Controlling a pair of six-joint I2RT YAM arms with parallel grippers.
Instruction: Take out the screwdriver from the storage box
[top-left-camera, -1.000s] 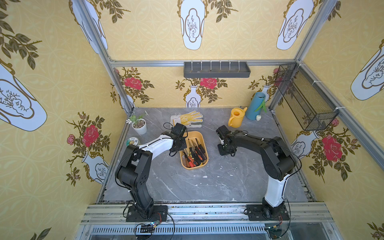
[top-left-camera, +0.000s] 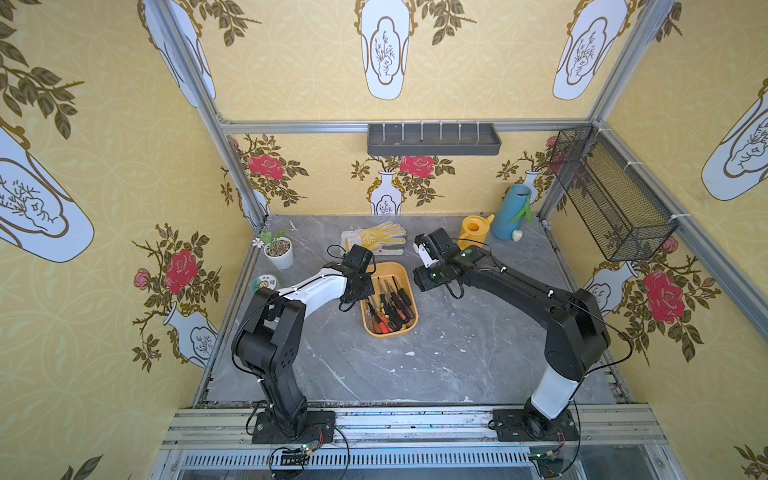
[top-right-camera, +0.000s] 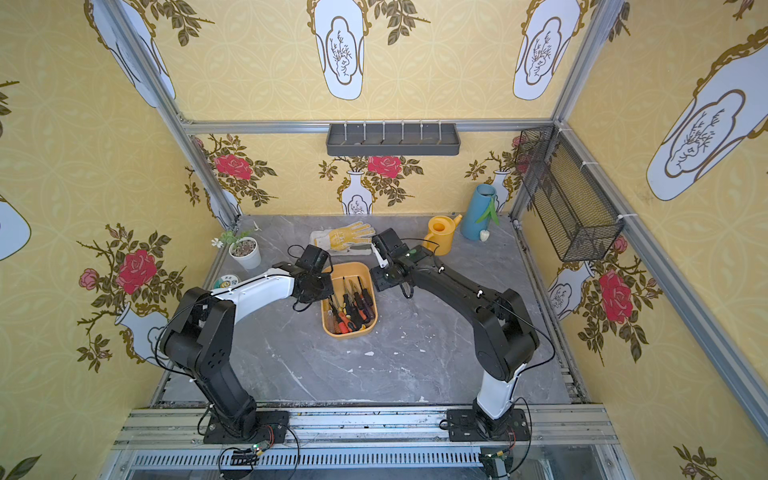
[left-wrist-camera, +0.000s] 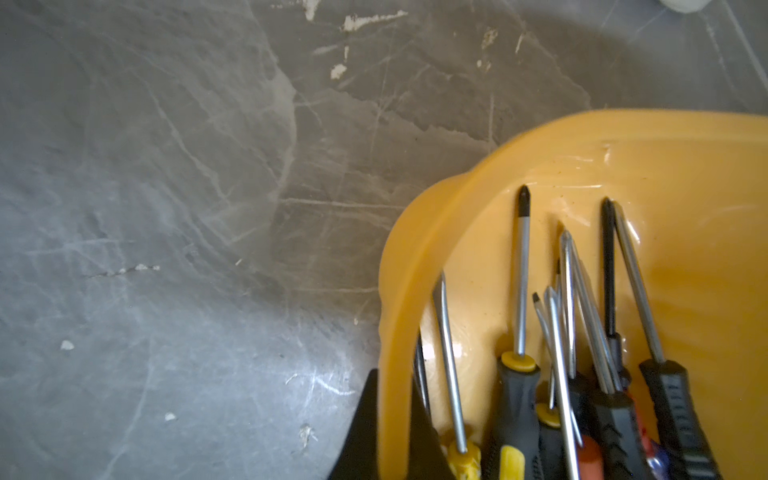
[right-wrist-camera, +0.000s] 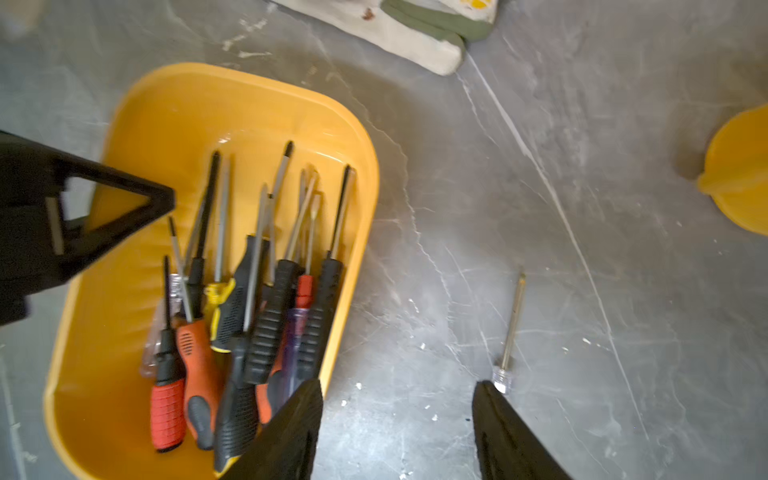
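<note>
A screwdriver with a gold shaft (right-wrist-camera: 513, 320) and a clear handle lies on the grey table, right of the storage box, in the right wrist view; a finger hides most of its handle. My right gripper is open and empty, raised above the table between box and screwdriver. The yellow storage box (right-wrist-camera: 364, 208) holds several other screwdrivers. At its left side, my left gripper is shut on the rim, which runs between its fingers. I cannot make out the loose screwdriver in the top views, where the right arm covers that area.
Gloves (top-left-camera: 382, 235) lie behind the box. A yellow watering can (top-left-camera: 473, 230) and a blue vase (top-left-camera: 510, 214) stand at the back right. On the left is a potted plant (top-left-camera: 279, 253). Bare table (top-left-camera: 488, 344) lies in front and to the right.
My right gripper has risen and moved left towards the box. The screwdriver stays on the table. The left gripper has shifted only slightly.
</note>
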